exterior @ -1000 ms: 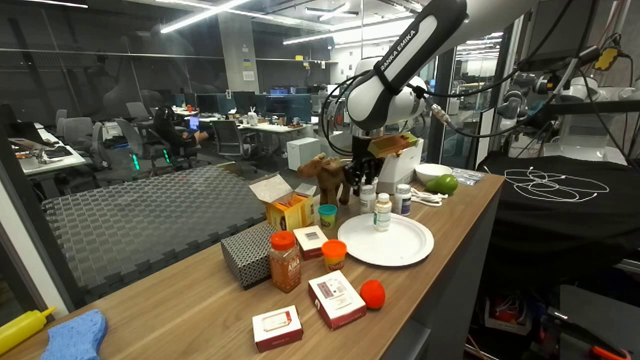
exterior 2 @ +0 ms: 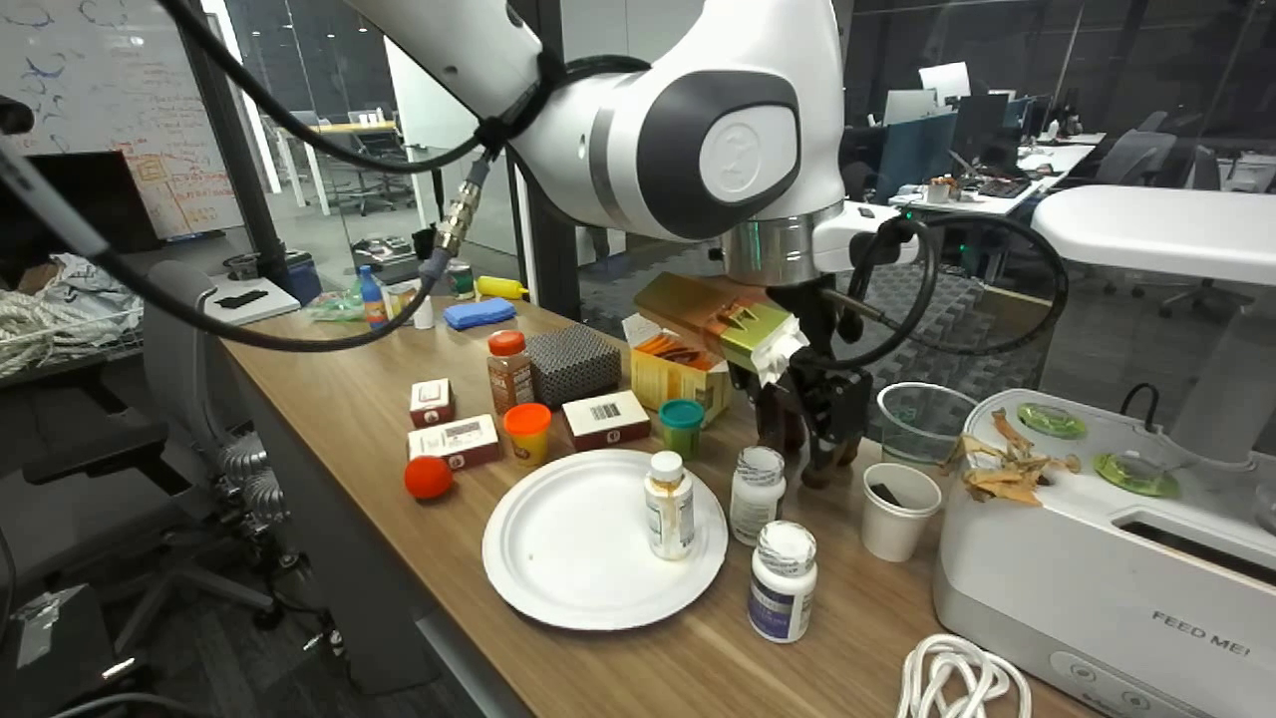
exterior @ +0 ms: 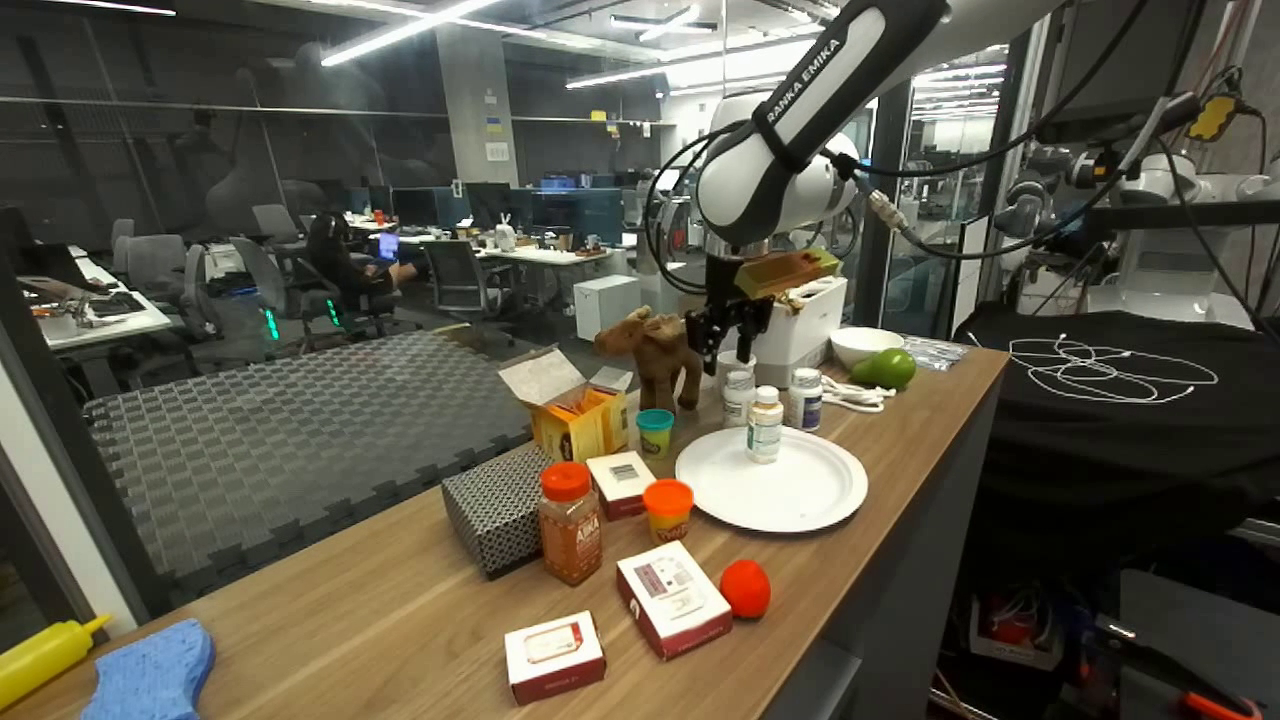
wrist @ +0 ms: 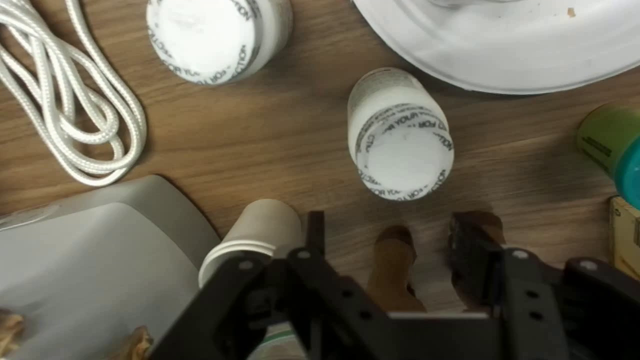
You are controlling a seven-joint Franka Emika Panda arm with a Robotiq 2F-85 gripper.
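Note:
My gripper (exterior: 727, 354) hangs above the back of the table, its fingers apart and nothing held between them. In the wrist view, brown toy legs (wrist: 393, 270) show below, partly behind the fingers. A white-capped pill bottle (wrist: 408, 156) stands upright just ahead of the fingertips, not touching them. In exterior view 2 that bottle (exterior 2: 757, 497) is in front of the gripper (exterior 2: 798, 461). Another bottle (exterior 2: 670, 509) is upright on the white plate (exterior 2: 556, 562), and a purple-labelled bottle (exterior 2: 784, 586) stands beside the plate. The brown plush animal (exterior: 654, 354) stands left of the gripper.
A paper cup (exterior 2: 899, 513) and a white machine (exterior 2: 1077, 586) crowd the gripper's side, with a coiled white cord (exterior 2: 963, 672) in front. A teal-lidded tub (exterior: 655, 432), an open yellow box (exterior: 582, 420) and small boxes stand further off. Near the table edge is a small round red object.
My gripper has risen a little, away from the white bottle behind the plate. The objects on the table look much as before.

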